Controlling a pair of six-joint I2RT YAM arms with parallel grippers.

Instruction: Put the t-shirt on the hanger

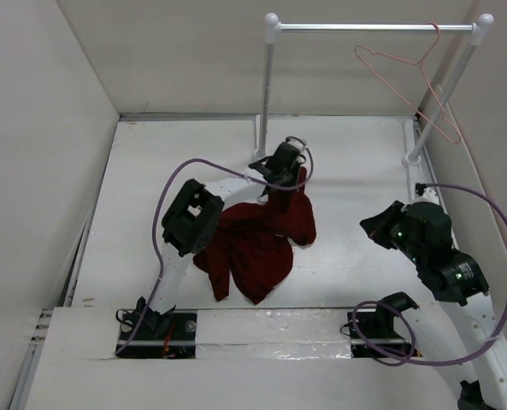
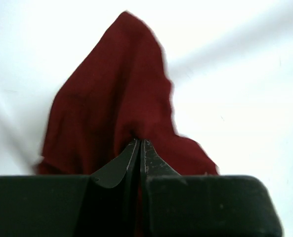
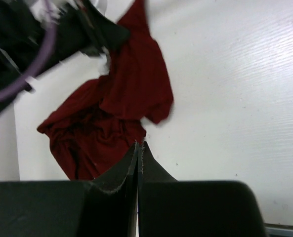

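A dark red t-shirt lies crumpled on the white board, its upper end drawn up beneath my left gripper. In the left wrist view the closed fingertips have a fold of red cloth at their tips, shut on the t-shirt. My right gripper is shut with nothing showing between its fingers, over the bare board right of the shirt. The pink hanger hangs on the rail at the upper right.
The rack's silver rail spans two uprights standing on the board. Bare board is free at the left and between the shirt and the right arm. Walls enclose the sides and back.
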